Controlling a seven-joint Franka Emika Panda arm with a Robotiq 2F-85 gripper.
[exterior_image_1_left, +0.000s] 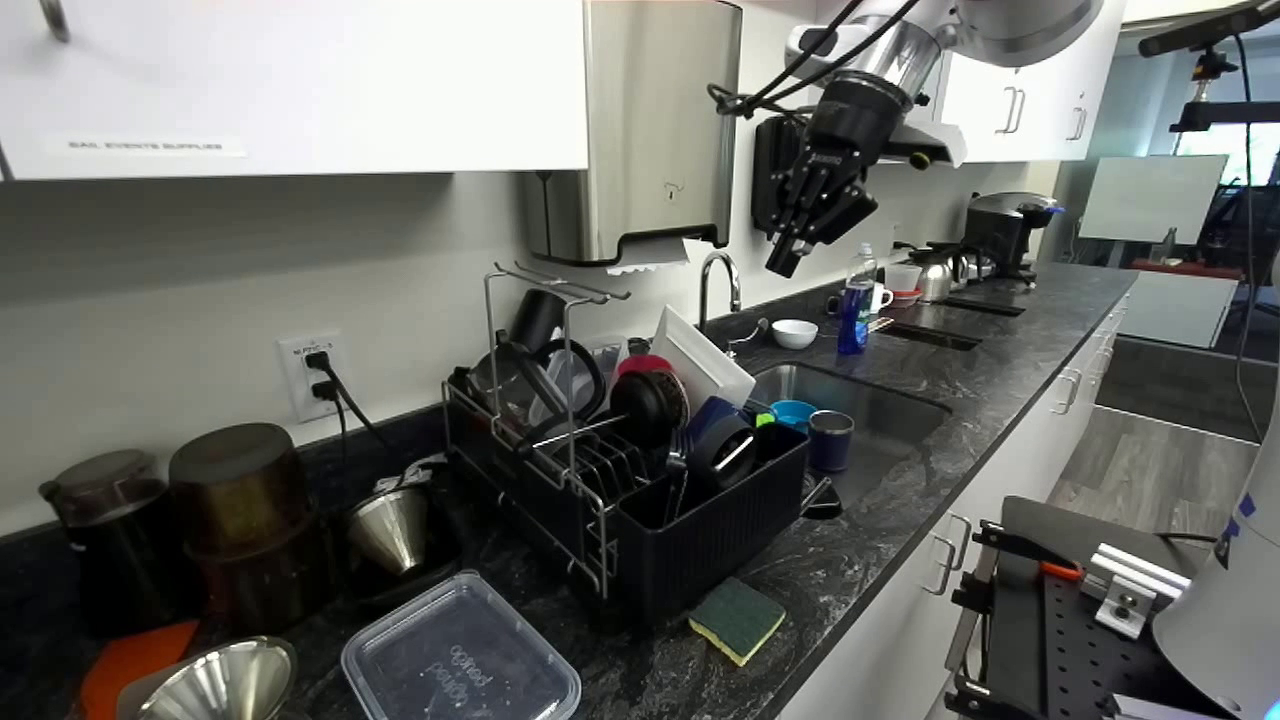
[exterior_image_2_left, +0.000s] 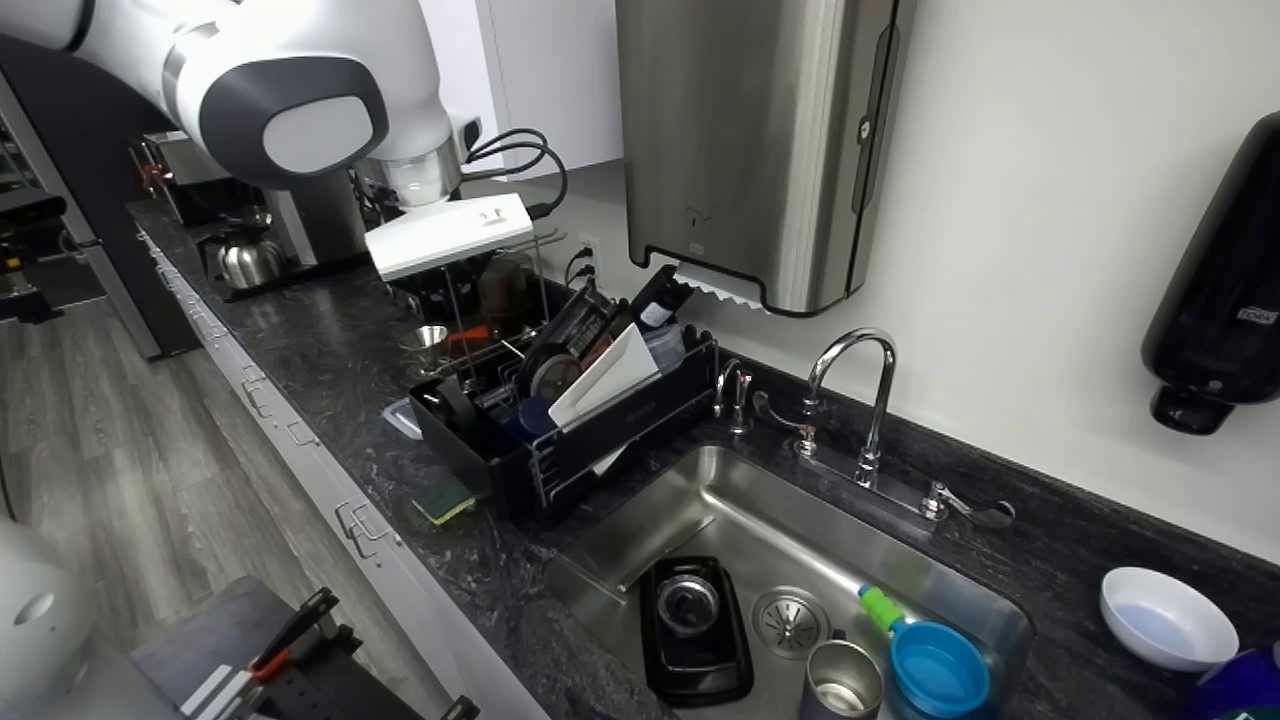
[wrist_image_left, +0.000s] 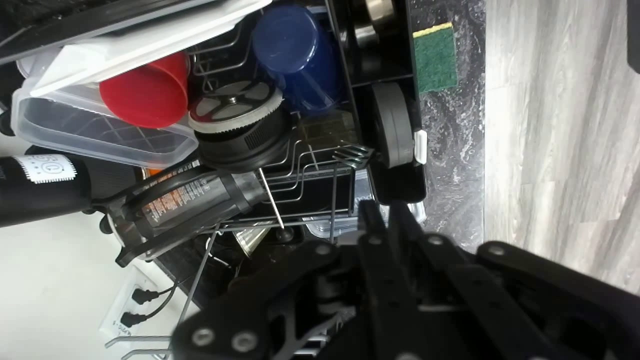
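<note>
In exterior view 1 my gripper (exterior_image_1_left: 788, 257) hangs high above the dish rack (exterior_image_1_left: 708, 546), fingers pointing down, with nothing visible hanging from it. The wrist view shows the two fingers of my gripper close together; dark and blurred, they show nothing between their tips. A thin metal rod (exterior_image_2_left: 667, 553) lies low in the sink at its rack-side end, near a black tray (exterior_image_2_left: 696, 666). The same rod is thin and bright in exterior view 1, mostly hidden by the rack.
The rack holds a white dish (exterior_image_1_left: 696, 360), a blue cup (wrist_image_left: 294, 48), a red cup (wrist_image_left: 147, 90) and a French press (wrist_image_left: 186, 201). A sponge (exterior_image_1_left: 738, 620) lies on the counter. A grey mug (exterior_image_2_left: 842, 684) and a green-handled blue pan (exterior_image_2_left: 939, 668) are in the sink near the faucet (exterior_image_2_left: 882, 408).
</note>
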